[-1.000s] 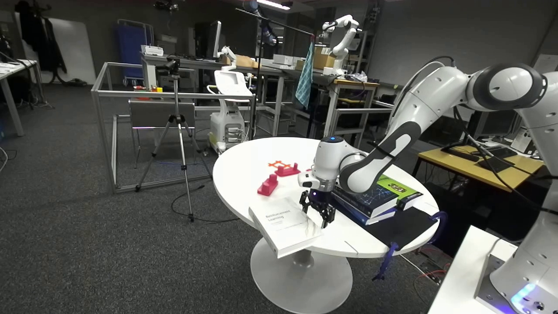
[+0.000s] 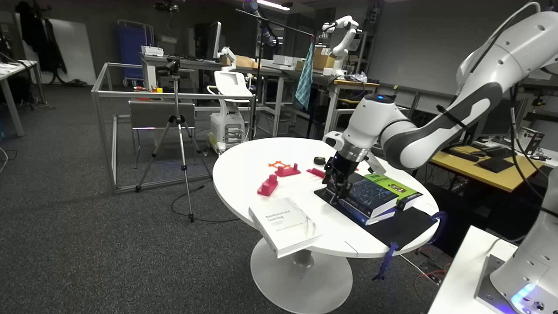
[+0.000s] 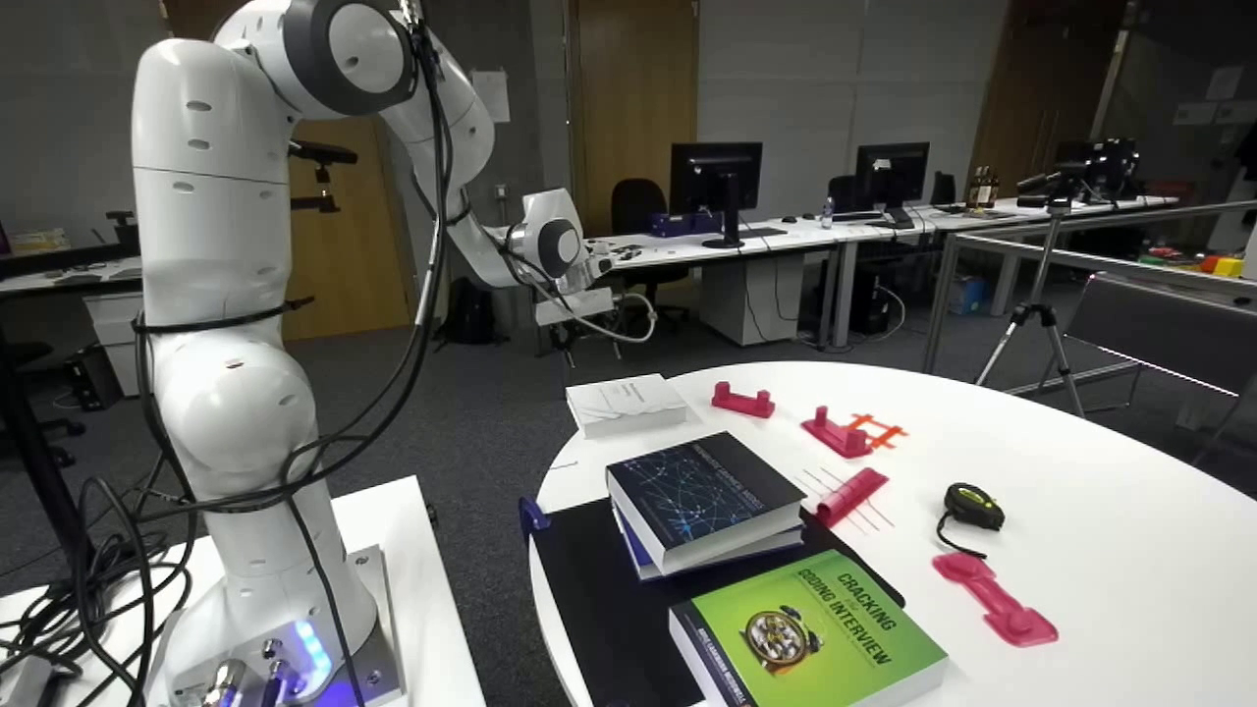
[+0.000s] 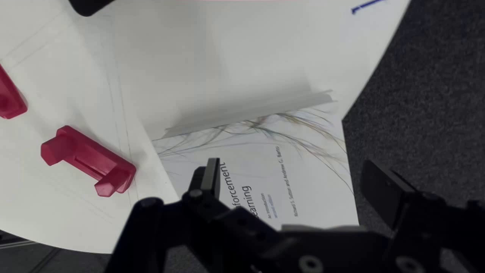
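My gripper (image 2: 337,189) is open and empty, overlapping the book stack in exterior view 1. In the wrist view its fingers (image 4: 211,178) stand wide apart, with the white book (image 4: 313,182) visible beyond and between them. That book, titled Reinforcement Learning (image 2: 285,225), lies flat at the table's edge, apart from the gripper. A dark blue patterned book (image 3: 704,489) rests on a blue one (image 3: 636,544), both on a black mat (image 3: 589,589). Next to them is the green Cracking the Coding Interview book (image 3: 813,636). In exterior view 2, the hand (image 3: 573,308) hangs raised behind the white book.
Several pink printed parts (image 3: 839,434) lie on the round white table (image 3: 1131,566), with an orange lattice piece (image 3: 878,431) and a tape measure (image 3: 973,507). Blue clamps (image 2: 388,256) hold the mat at the rim. Bare tabletop separates the white book from the stack.
In exterior view 1, my gripper has shifted right and upward in the picture, away from beside the white book. The arm has swung with it. The books appear unmoved.
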